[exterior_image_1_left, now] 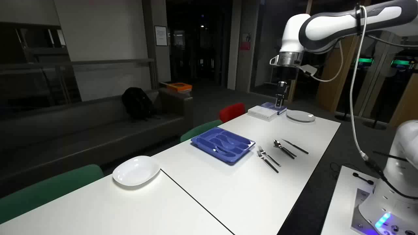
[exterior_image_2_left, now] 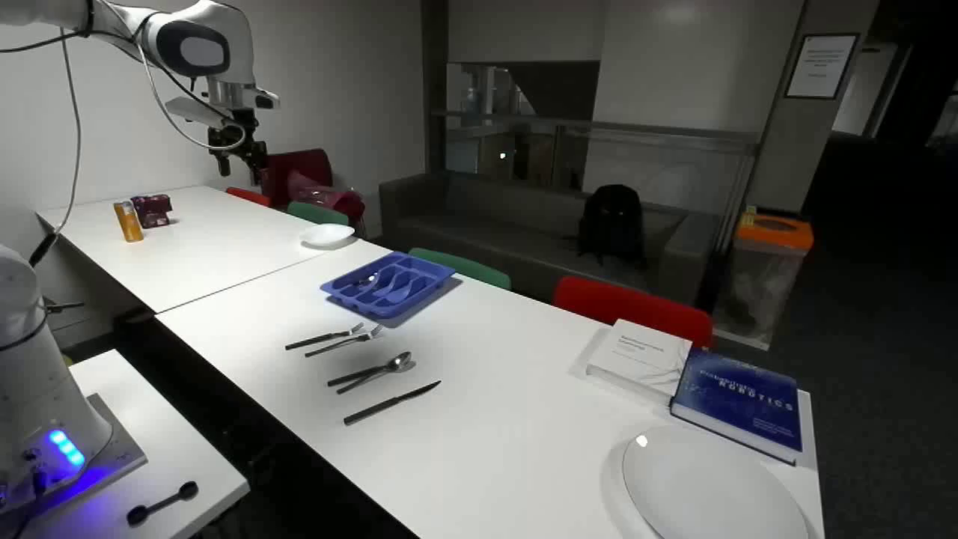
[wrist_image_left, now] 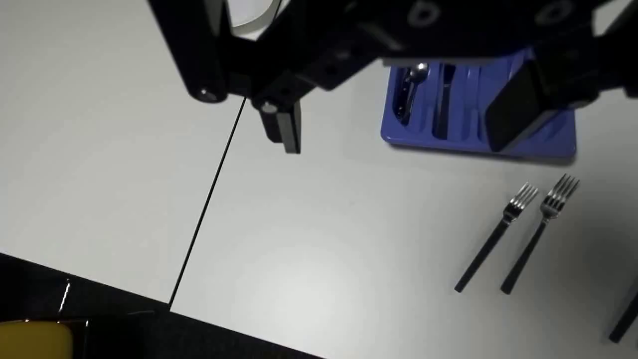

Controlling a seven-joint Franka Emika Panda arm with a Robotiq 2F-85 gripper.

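High above the white table, my gripper stands open, its two fingers wide apart and nothing between them. A blue cutlery tray (exterior_image_1_left: 218, 139) lies on the table; in the wrist view, a spoon (wrist_image_left: 419, 73) and a dark-handled utensil (wrist_image_left: 443, 110) rest in its compartments. Two forks (wrist_image_left: 493, 236) (wrist_image_left: 534, 242) lie side by side on the tabletop near the tray. Farther along are two spoons (exterior_image_2_left: 397, 362), close together, and a knife (exterior_image_2_left: 392, 403). The gripper (exterior_image_2_left: 240, 165) touches none of these.
A white bowl (exterior_image_1_left: 136, 170) sits near the table seam. At one end are a white book (exterior_image_2_left: 639, 356), a blue book (exterior_image_2_left: 736, 401) and a plate (exterior_image_2_left: 709, 485). An orange can (exterior_image_2_left: 129, 221) and a dark red package (exterior_image_2_left: 153, 209) stand at the other end.
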